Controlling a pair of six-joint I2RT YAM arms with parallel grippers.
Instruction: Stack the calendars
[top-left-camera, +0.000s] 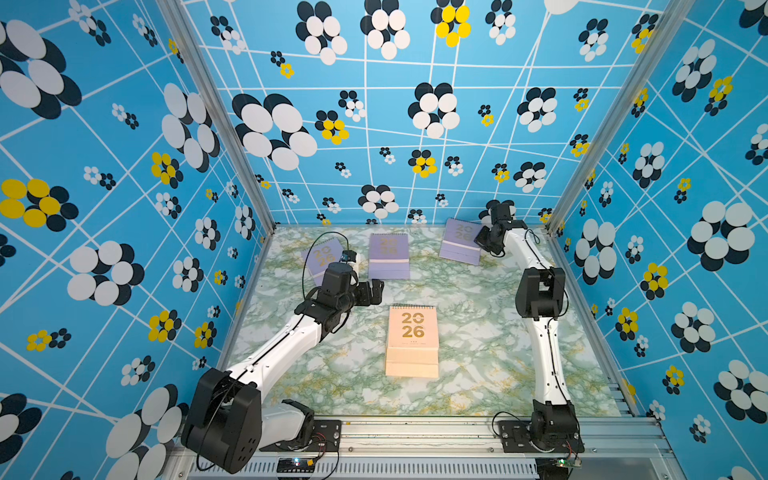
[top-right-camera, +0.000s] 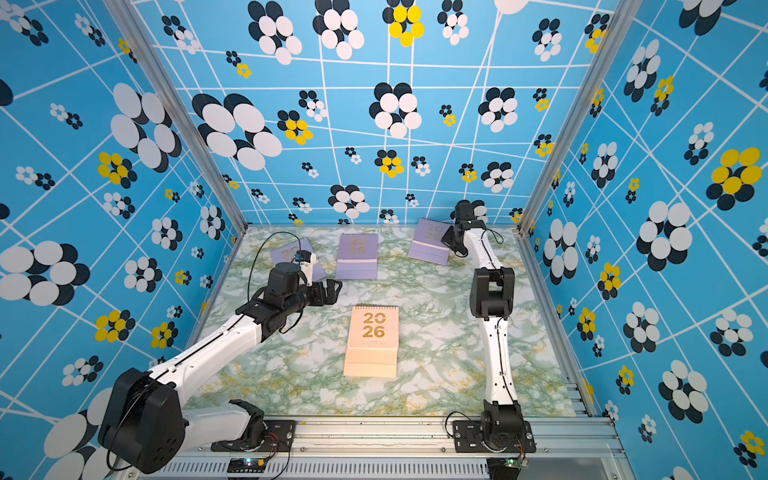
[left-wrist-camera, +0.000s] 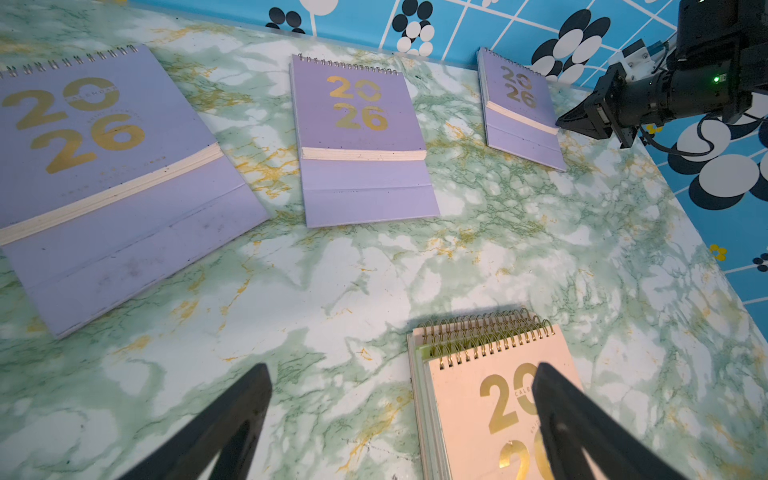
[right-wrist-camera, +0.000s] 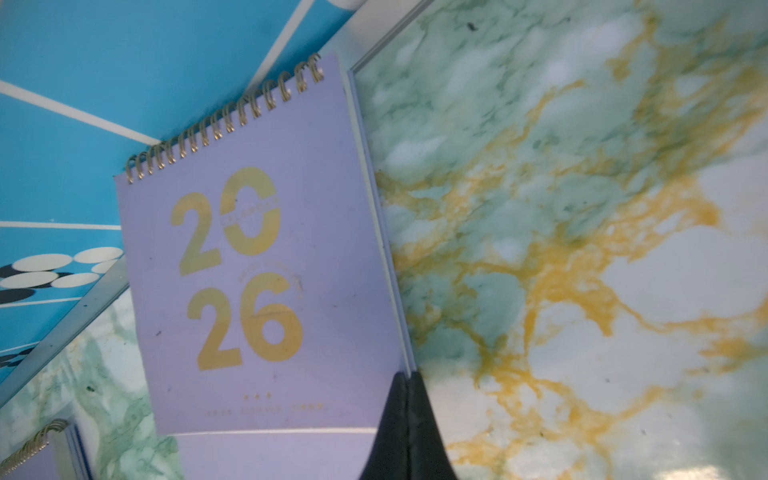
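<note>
Three purple calendars lie along the back: one at left (left-wrist-camera: 120, 160), one middle (top-left-camera: 389, 256), one at right (right-wrist-camera: 264, 256). A peach calendar (top-left-camera: 412, 344) lies at front centre; the left wrist view shows it atop at least one other spiral-bound pad. My left gripper is open above the peach calendar's rear left, holding nothing visible. My right gripper is shut, its tips against the right edge of the right purple calendar.
The marble table (top-left-camera: 488, 312) is clear around the peach stack. The back wall (top-left-camera: 432, 192) stands close behind the right purple calendar; frame rails border the table.
</note>
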